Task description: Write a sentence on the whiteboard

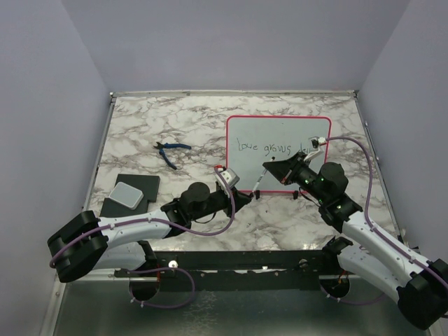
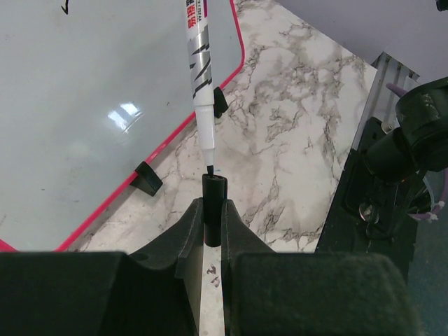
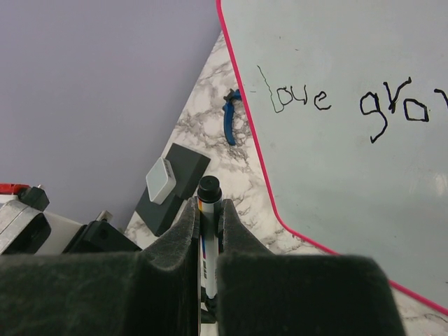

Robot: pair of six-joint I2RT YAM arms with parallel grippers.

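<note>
The pink-edged whiteboard [image 1: 241, 164] bears black handwriting, "love grows" and some further letters partly hidden by my right arm. My right gripper [image 1: 267, 166] is shut on a white marker [image 1: 260, 180] near its black rear end [image 3: 208, 187]; the tip points down toward my left gripper [image 1: 250, 197]. In the left wrist view that gripper is shut on a small black cap [image 2: 214, 189], held upright. The marker's dark nib [image 2: 210, 169] appears right at the cap's top, in line with it; whether it has entered cannot be told.
Blue-handled pliers [image 1: 168, 148] lie left of the board. Farther left, a white eraser-like block [image 1: 126, 195] rests on a dark pad [image 1: 145, 183]. Black clips [image 2: 146, 179] stick out from the board's lower edge. Bare marble tabletop [image 1: 280, 224] shows in front of the board.
</note>
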